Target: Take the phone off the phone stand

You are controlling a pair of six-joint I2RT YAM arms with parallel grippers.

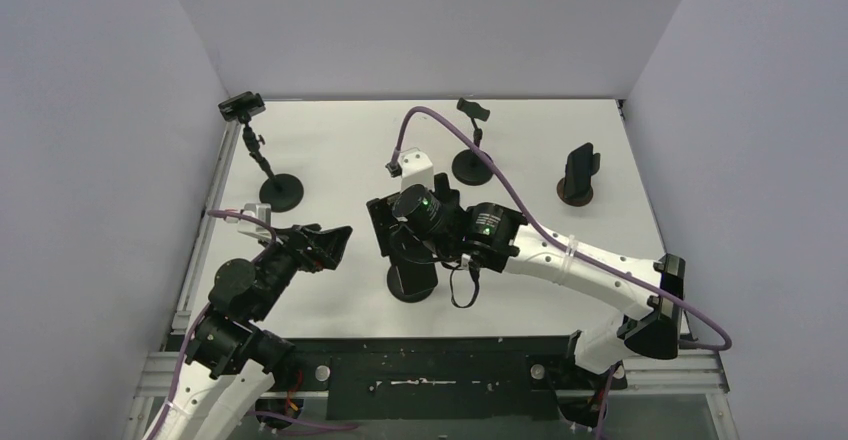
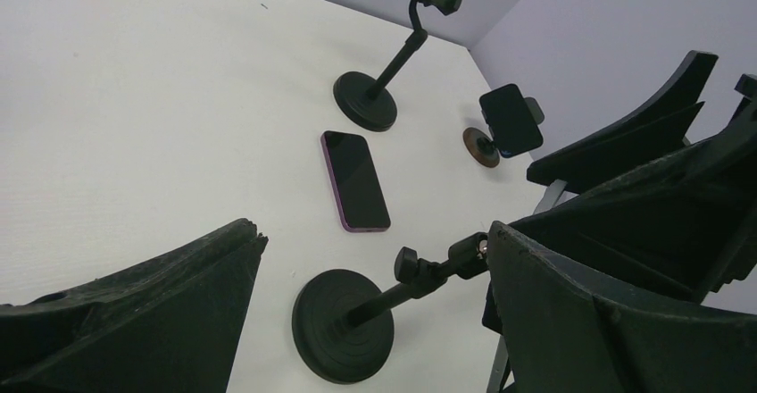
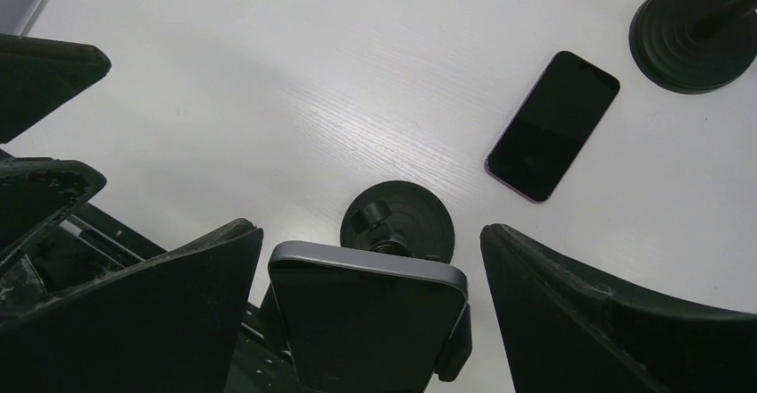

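A grey-edged phone (image 3: 370,321) rests in the black phone stand (image 3: 420,219) near the table's front. My right gripper is over it and open, one finger on each side of the phone with a gap to both. From above, that arm covers most of this phone; the stand's round base (image 1: 412,285) shows below. Off to the left, my left gripper is open and holds nothing. In the left wrist view the stand (image 2: 344,326) shows, but the phone on it is mostly hidden behind dark fingers.
A second phone (image 3: 553,125) with a purplish edge lies flat on the table behind the stand. Other stands are at the back left (image 1: 281,192), back middle (image 1: 472,167) and right (image 1: 576,185), the last with a dark device. The table's left middle is clear.
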